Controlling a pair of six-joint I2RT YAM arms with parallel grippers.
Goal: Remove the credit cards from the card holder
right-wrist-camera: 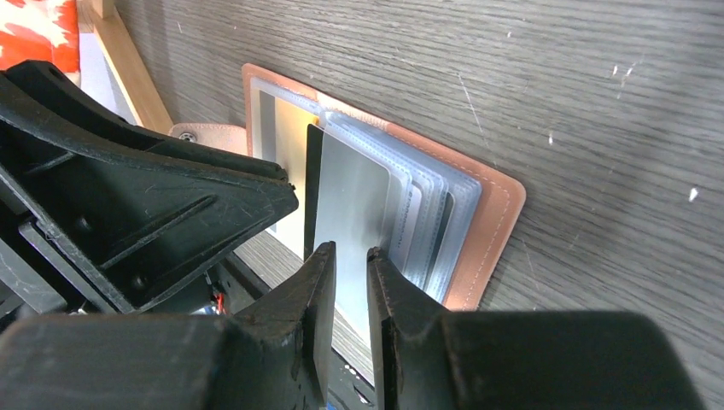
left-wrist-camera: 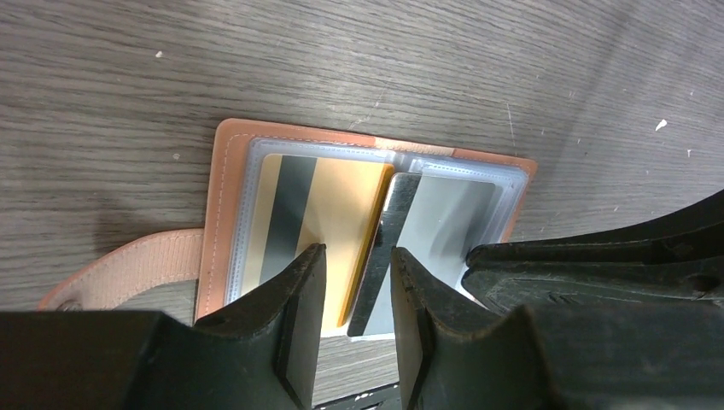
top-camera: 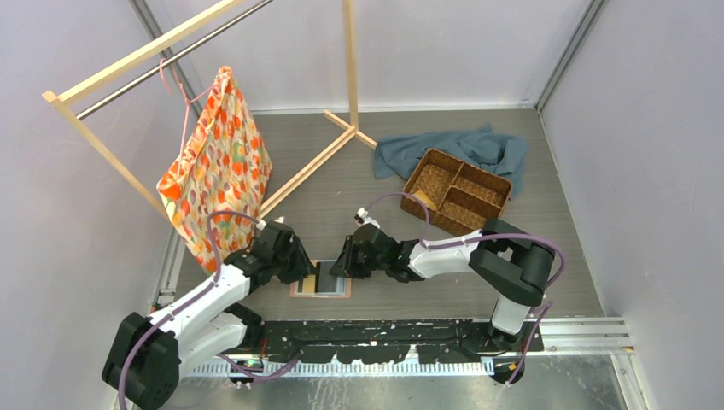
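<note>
The open tan card holder (top-camera: 346,293) lies flat, with a yellow striped card (left-wrist-camera: 333,213) in its left sleeve and a grey dark-edged card (left-wrist-camera: 427,231) among clear sleeves (right-wrist-camera: 452,231) on the right. My left gripper is part open over the holder, between the yellow and grey cards. My right gripper is at the holder's right part, its fingertips close together at the clear sleeves, apparently shut on their edge; exactly what lies between is hard to see.
A patterned cloth (top-camera: 218,162) hangs on a pink hanger from the wooden rack at left. A divided wicker basket (top-camera: 457,188) and a blue cloth (top-camera: 452,145) lie at the back right. The grey floor (top-camera: 324,205) behind the holder is clear.
</note>
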